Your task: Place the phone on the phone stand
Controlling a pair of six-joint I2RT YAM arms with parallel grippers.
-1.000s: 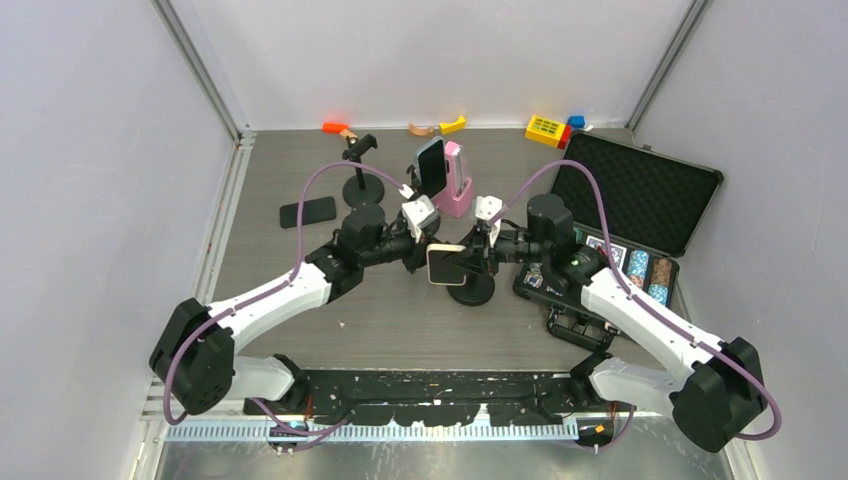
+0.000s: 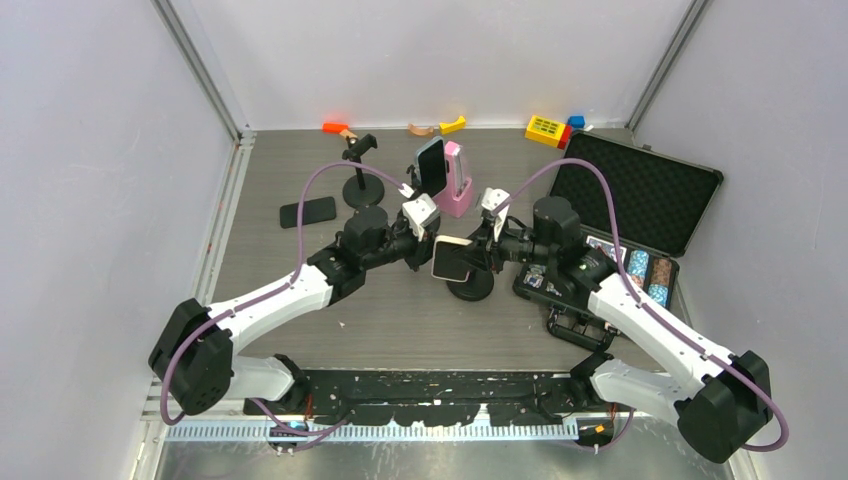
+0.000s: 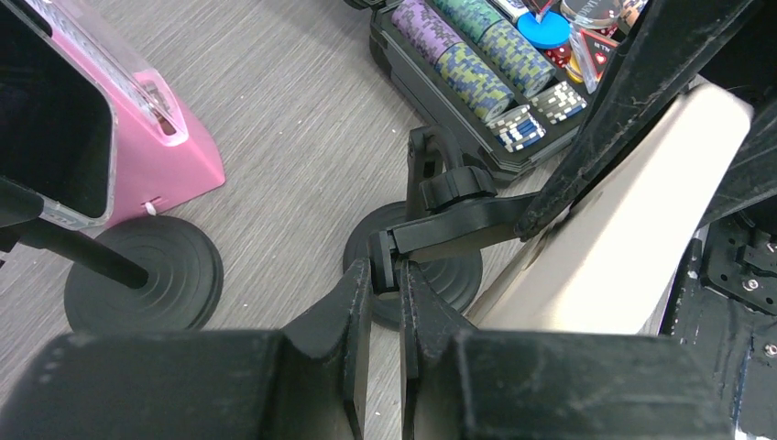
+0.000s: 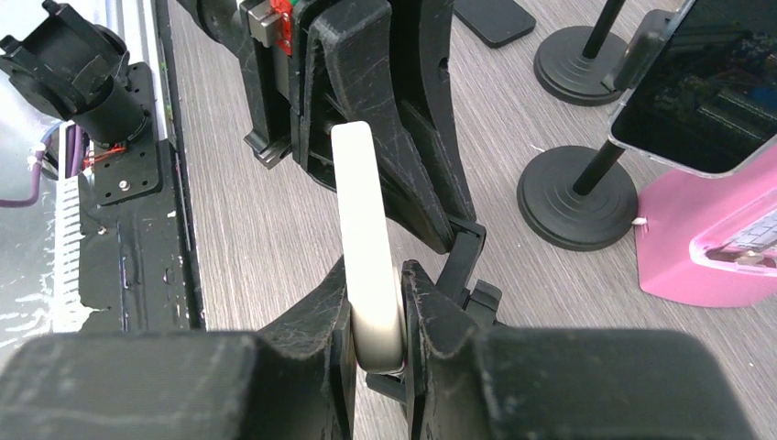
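Note:
In the middle of the table a black phone stand (image 2: 470,288) stands beneath both grippers. My left gripper is shut on the end of the stand's holder arm (image 3: 467,225). My right gripper is shut on a cream-edged phone (image 2: 450,262), held upright just at the stand's holder; whether it rests on it is unclear. In the left wrist view the phone (image 3: 623,238) shows beside the holder, partly behind the right gripper's black body.
Behind are a second stand holding a phone (image 2: 431,165), a pink box (image 2: 455,197) and another stand (image 2: 362,190). A dark phone (image 2: 307,212) lies at left, an open chip case (image 2: 630,200) at right. The front left table is clear.
The right gripper and the phone in it have shifted slightly to the right and up in the top view. The left arm looks essentially still.

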